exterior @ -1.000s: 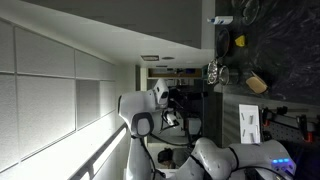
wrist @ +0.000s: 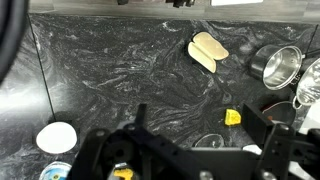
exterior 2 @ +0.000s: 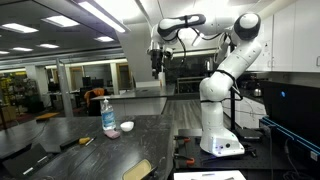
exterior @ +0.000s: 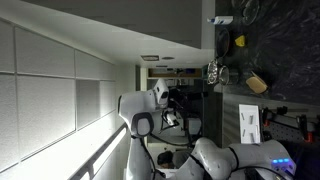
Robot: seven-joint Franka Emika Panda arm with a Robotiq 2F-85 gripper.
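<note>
High above a dark marbled table, my gripper hangs with its two black fingers apart and nothing between them. Exterior view 2 also has the gripper raised well over the tabletop. Two tan pieces, perhaps bread or wood lie together near the table edge in the wrist view. A small yellow object rests right of centre. At the right stands a metal pot. On the left is a round white bowl.
A large water bottle stands on the table near the white bowl. A clear round item lies partly behind my fingers. Another metal vessel sits at the far right. The table's middle is bare.
</note>
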